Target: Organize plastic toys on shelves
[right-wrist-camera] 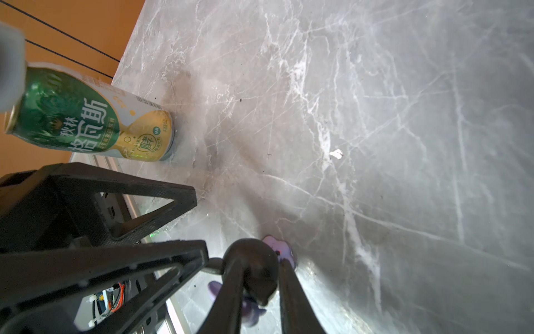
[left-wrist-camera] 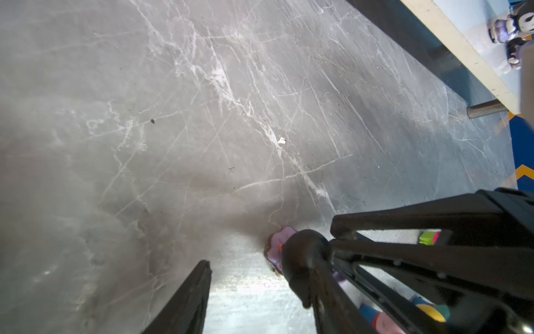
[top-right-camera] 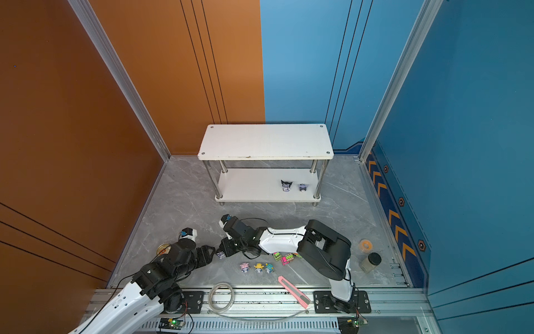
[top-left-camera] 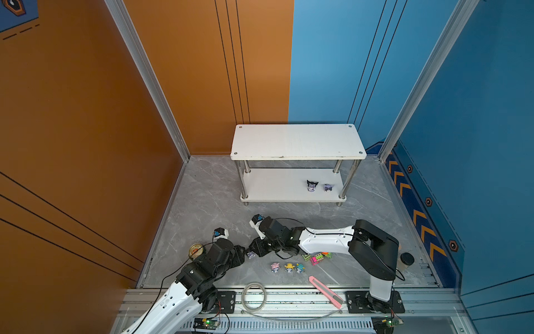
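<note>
Between my two grippers is a small toy with a glossy black head (right-wrist-camera: 250, 264) and purple parts; it barely shows in the top views. My right gripper has its partly parted fingers on either side of the toy's head, but whether they clamp it is unclear. My left gripper meets it from the left; floor shows between its fingers, and the toy overlaps only the right-hand one, so its hold is unclear. Two figures, one black-and-white (top-left-camera: 312, 185) and one purple (top-left-camera: 328, 187), stand on the lower shelf (top-left-camera: 272, 189).
Pink (top-left-camera: 274, 267), yellow (top-left-camera: 289, 267) and blue (top-left-camera: 300, 267) figures stand in front of the right forearm. A green-pink toy (top-left-camera: 317, 258) is partly under it. A can (right-wrist-camera: 89, 117) stands to the left of the left gripper. Floor before the shelf and the upper shelf (top-left-camera: 297, 142) are clear.
</note>
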